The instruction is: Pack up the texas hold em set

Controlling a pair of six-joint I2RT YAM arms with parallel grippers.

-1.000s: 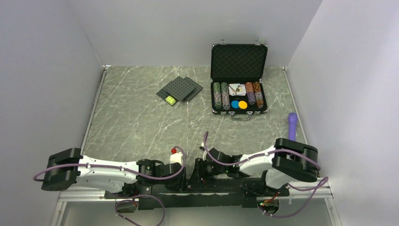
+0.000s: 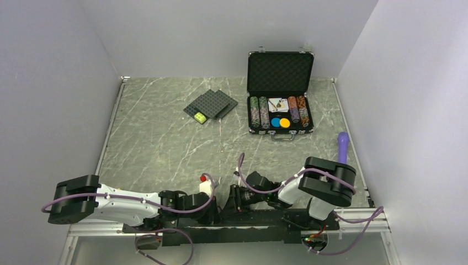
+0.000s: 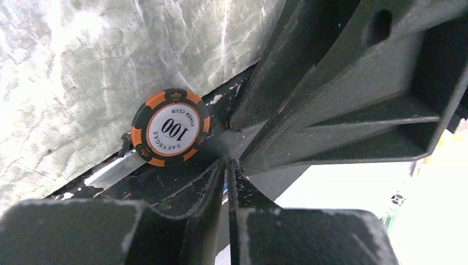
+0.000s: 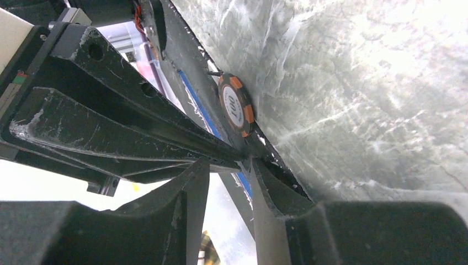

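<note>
An orange-and-black 100 poker chip (image 3: 171,127) (image 4: 236,105) lies at the dark front edge of the marble table. My left gripper is down beside it with its fingertips together; whether anything is between them is hidden. My right gripper reaches in opposite, fingertips close together near the chip, its exact opening unclear. In the top view both grippers meet at the bottom middle. The open chip case (image 2: 280,130) stands at the back right, holding chip rows, cards, and blue and yellow discs.
Grey padded sheets (image 2: 212,102) with a yellow-green block (image 2: 200,117) lie back centre. A purple bar (image 2: 342,144) lies at the right edge. The middle and left of the table are clear.
The right arm's upper link has shifted left in the top view, and its gripper has moved very slightly. The case and sheets are unchanged.
</note>
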